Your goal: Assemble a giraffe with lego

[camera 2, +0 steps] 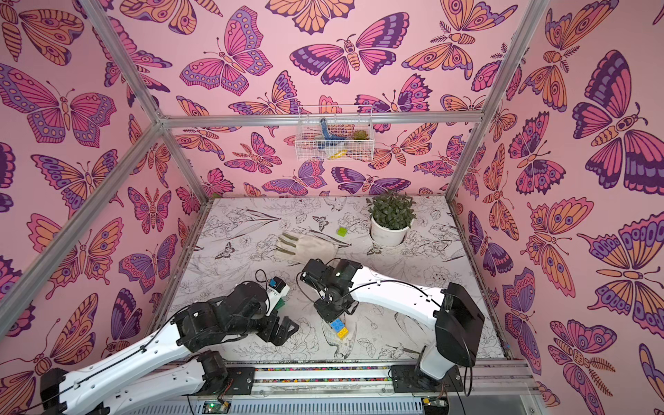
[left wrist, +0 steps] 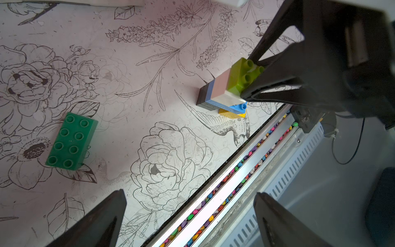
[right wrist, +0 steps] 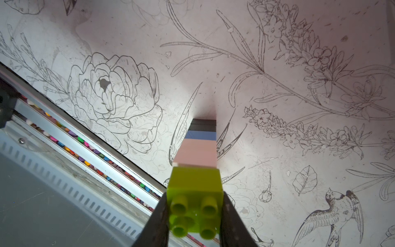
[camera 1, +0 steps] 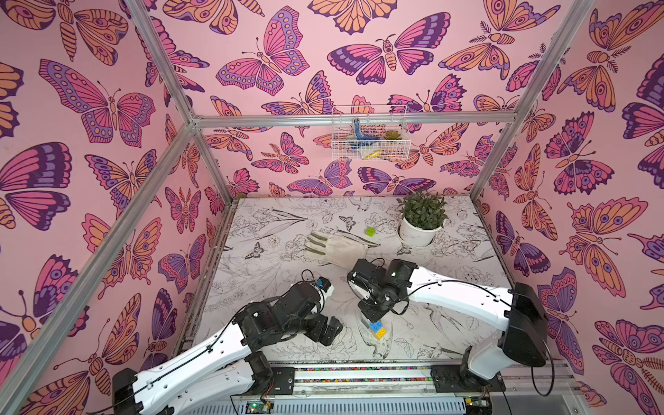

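My right gripper is shut on a lime brick (left wrist: 239, 78) with round studs. Right against this brick in view is a block stack with a pale pink brick (left wrist: 220, 86), a blue layer (left wrist: 209, 91) and a dark grey end (left wrist: 203, 96). Whether lime and pink are pressed fully together, I cannot tell. A blue brick (camera 1: 375, 326) and a yellow brick (camera 1: 380, 333) show beside the stack. My left gripper stands open and empty, left of the stack. A dark green brick (left wrist: 72, 141) lies flat on the table in the left wrist view.
Behind the arms lies a pale glove (camera 1: 339, 249). A small lime piece (camera 1: 370, 231) and a potted plant (camera 1: 420, 218) are further back. The front rail (camera 1: 366, 370) edges the table. Open table lies to the left of the glove.
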